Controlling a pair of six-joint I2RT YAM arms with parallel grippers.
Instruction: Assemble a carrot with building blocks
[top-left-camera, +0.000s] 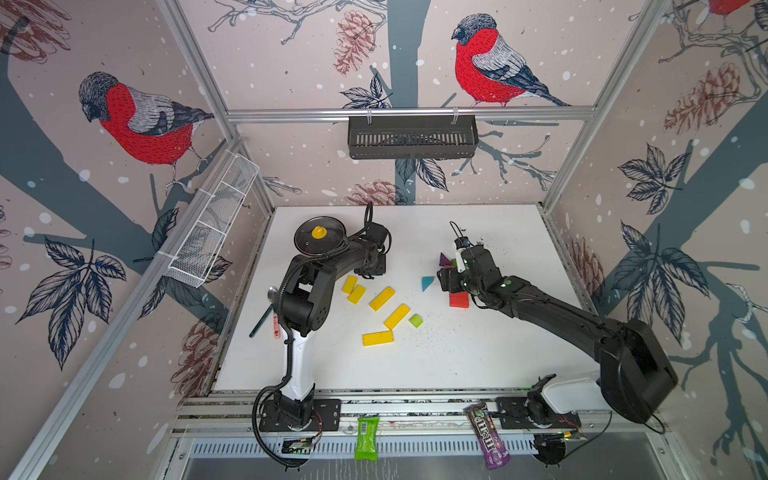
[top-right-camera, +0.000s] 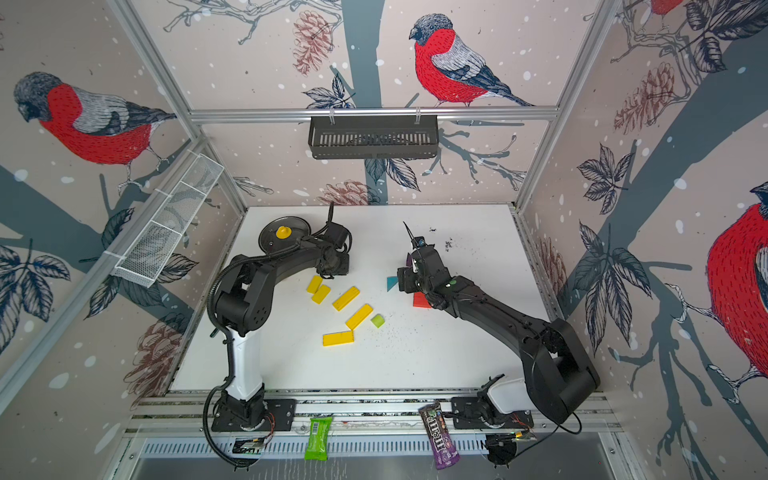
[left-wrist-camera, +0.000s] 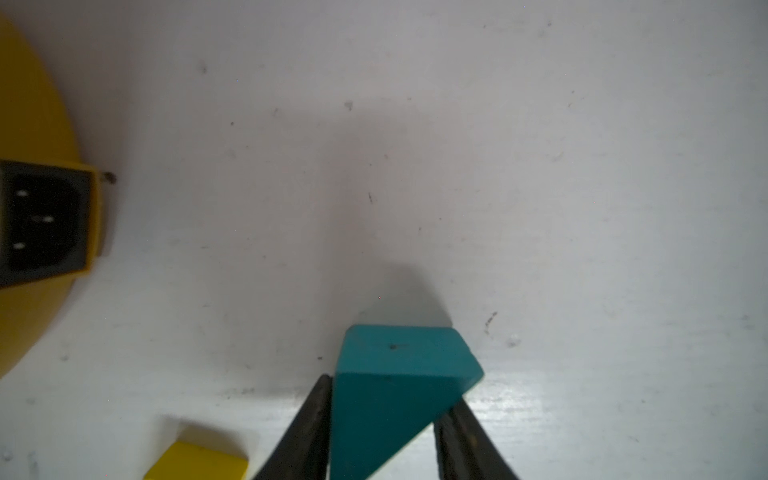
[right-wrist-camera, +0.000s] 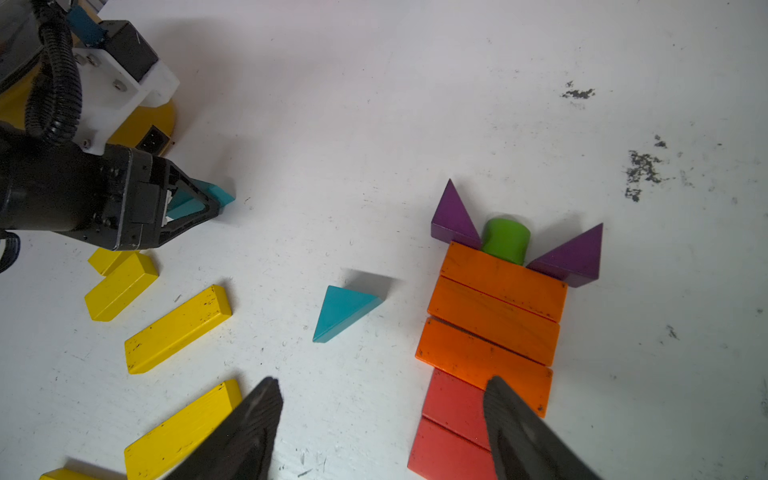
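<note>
A carrot of orange blocks (right-wrist-camera: 496, 304), red blocks (right-wrist-camera: 449, 448), purple triangles (right-wrist-camera: 452, 212) and a green cylinder (right-wrist-camera: 505, 240) lies on the right of the table. A teal triangle (right-wrist-camera: 342, 312) lies left of it. My left gripper is low at the back left, its fingers either side of another teal triangle (left-wrist-camera: 396, 360); whether they grip it is unclear. My right gripper hangs above the carrot, fingers apart, nothing seen between them.
Several yellow blocks (top-left-camera: 382, 297) and a light-green block (top-left-camera: 416, 320) lie in the middle. A black lid (top-left-camera: 308, 240) with yellow knob is at the back left. The front and back right are fairly clear.
</note>
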